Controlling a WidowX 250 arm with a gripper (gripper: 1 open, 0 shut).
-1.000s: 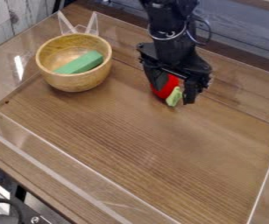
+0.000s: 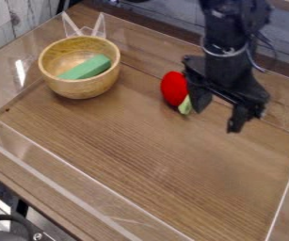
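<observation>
My dark grey gripper (image 2: 234, 113) hangs over the right-centre of the table, its fingers apart and pointing down, open. Just left of it a red object (image 2: 174, 88) lies on the table, with a small light green piece (image 2: 185, 106) beside it, partly hidden by the gripper.
A yellow bowl (image 2: 60, 47) holding a green block (image 2: 88, 69) stands at the upper left. The wooden table (image 2: 134, 179) is bare across the front and left.
The gripper has moved toward the camera's right and appears larger. More of the red object now shows to the left of the gripper.
</observation>
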